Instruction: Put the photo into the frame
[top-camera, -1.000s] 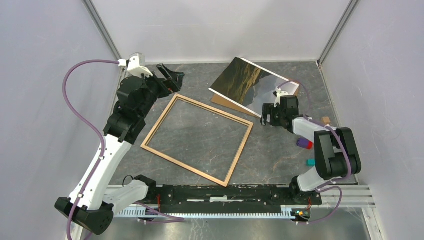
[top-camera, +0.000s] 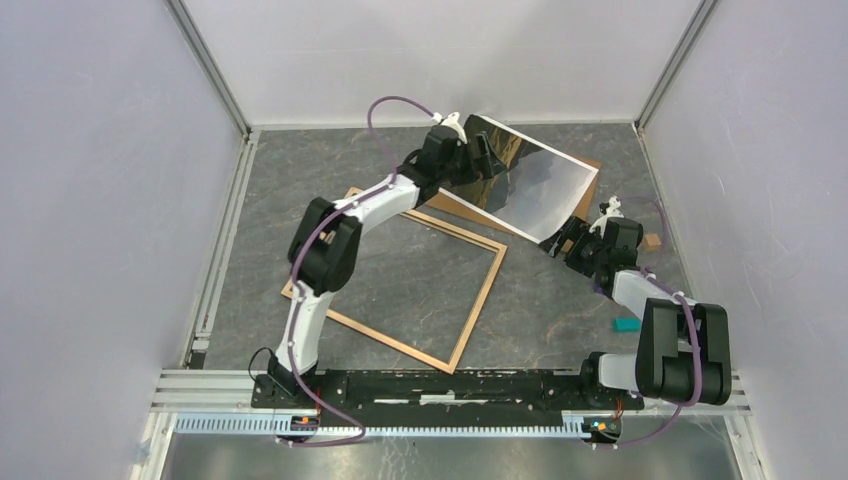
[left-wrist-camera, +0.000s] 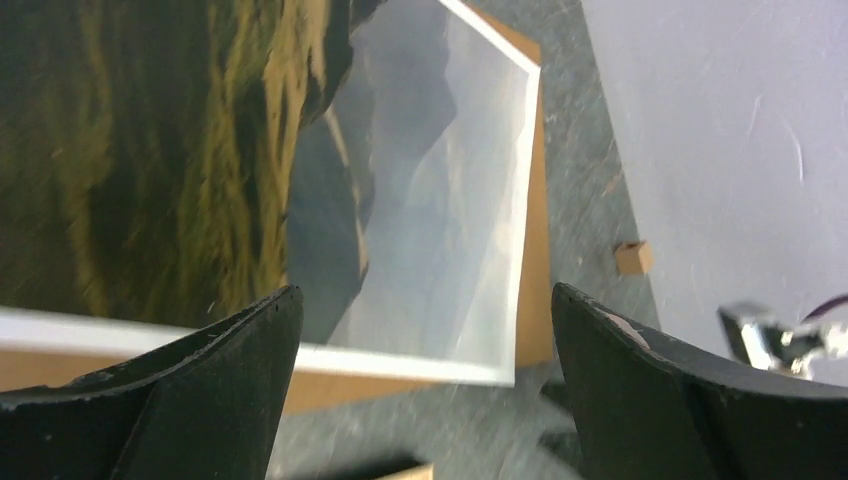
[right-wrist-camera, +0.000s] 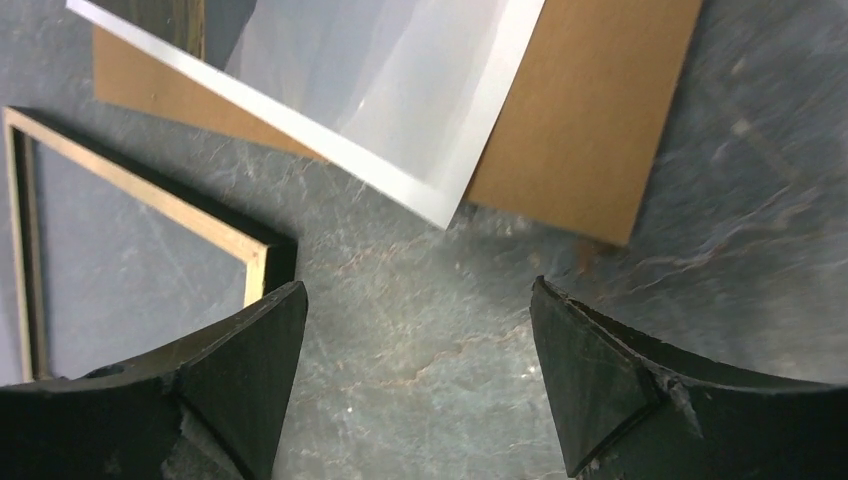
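The photo (top-camera: 545, 180), a dark landscape print with a white border, lies at the back, askew on top of a brown backing board (top-camera: 470, 211). In front of it the empty wooden frame (top-camera: 480, 300) lies flat, its inside showing bare floor. Over the photo's left part hovers my left gripper (top-camera: 490, 157), open; in the left wrist view nothing sits between its fingers. By the photo's near right corner my right gripper (top-camera: 562, 238) stands open. In the right wrist view the photo's white corner (right-wrist-camera: 435, 205) lies ahead of its fingers (right-wrist-camera: 600, 385), apart from them.
A small wooden block (top-camera: 652, 242) and a teal block (top-camera: 626, 325) lie along the right side. The right arm mostly covers a purple item. Dark floor (top-camera: 545, 320) is clear between the frame and the right arm.
My left arm has swung right, from over the left side to above the photo. The right gripper has moved slightly right. The photo, board and frame have stayed put.
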